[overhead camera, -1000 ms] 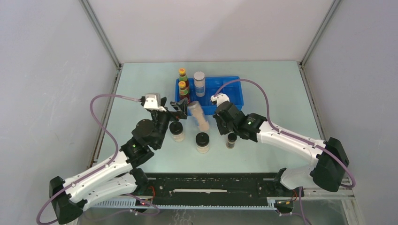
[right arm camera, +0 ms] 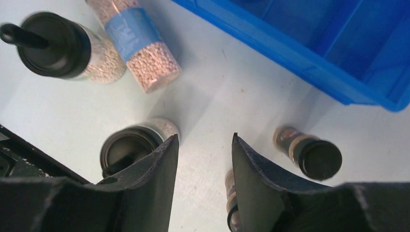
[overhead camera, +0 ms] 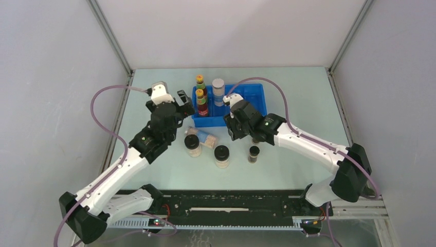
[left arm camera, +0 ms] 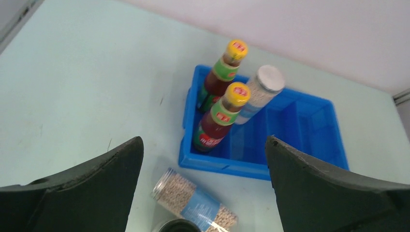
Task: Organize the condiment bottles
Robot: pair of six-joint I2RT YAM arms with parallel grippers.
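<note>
A clear jar of pale beads with a blue label [left arm camera: 191, 200] lies on its side in front of the blue tray [overhead camera: 211, 122]. Two yellow-capped sauce bottles [left arm camera: 212, 126] stand in the tray's leftmost compartment. An upright silver-lidded jar [left arm camera: 261, 92] occupies the one beside it. My left gripper is wide open, holding nothing, near the tray's left side. My right gripper is partly open and empty over the table before the tray. Black-lidded jars [overhead camera: 222, 158] [overhead camera: 193, 146] stand nearer the front, with small dark shakers [right arm camera: 309, 152] [right arm camera: 233, 203] to their right.
The tray's right compartments [left arm camera: 309, 126] look empty. Bare table [overhead camera: 303, 98] extends right of the tray, and more lies to its left. The right arm [overhead camera: 252, 121] covers part of the tray's front edge in the top view.
The blue-labelled jar, tilted by the tray's front a second ago, has toppled leftward onto its side. The left gripper has moved toward the back; the right gripper has shifted left.
</note>
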